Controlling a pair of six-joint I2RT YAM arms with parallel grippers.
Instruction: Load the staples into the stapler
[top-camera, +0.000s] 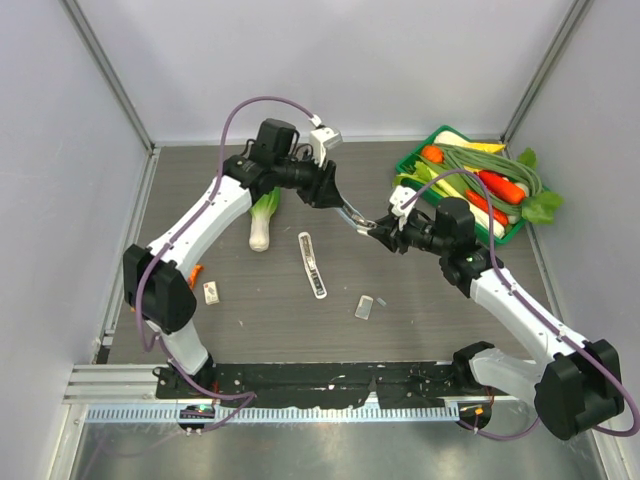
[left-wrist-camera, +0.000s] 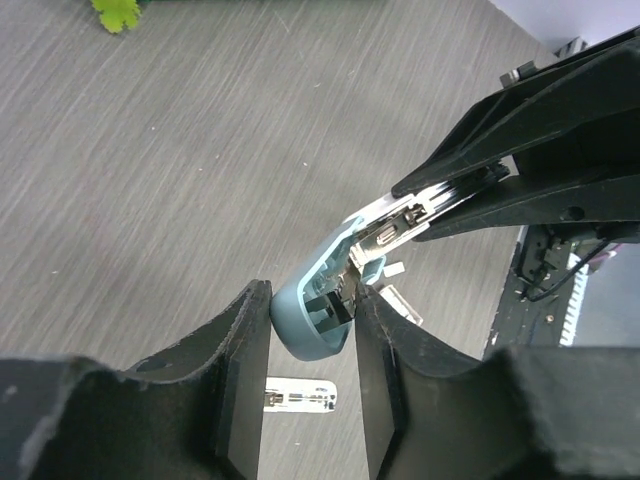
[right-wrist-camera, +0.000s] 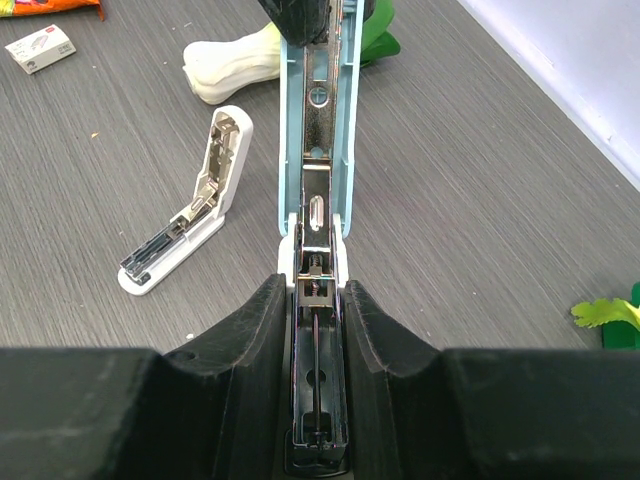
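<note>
A light-blue stapler (top-camera: 352, 215), swung wide open, spans the space between my two grippers above the table. My left gripper is shut on the rounded end of its blue cover. At the metal magazine end, my right gripper is shut on the stapler; the magazine's dark channel (right-wrist-camera: 318, 385) faces the right wrist camera, and whether staples lie in it I cannot tell. A second, white stapler (top-camera: 312, 265) lies opened out on the table. A small grey piece (top-camera: 381, 301), perhaps staples, rests beside a pale box (top-camera: 364, 307).
Another small box (top-camera: 211, 292) sits at left, near an orange packet (top-camera: 194, 277). A leek (top-camera: 262, 220) lies behind the white stapler. The green vegetable basket (top-camera: 408, 164) fills the back right. Bare table surrounds the small pieces at front.
</note>
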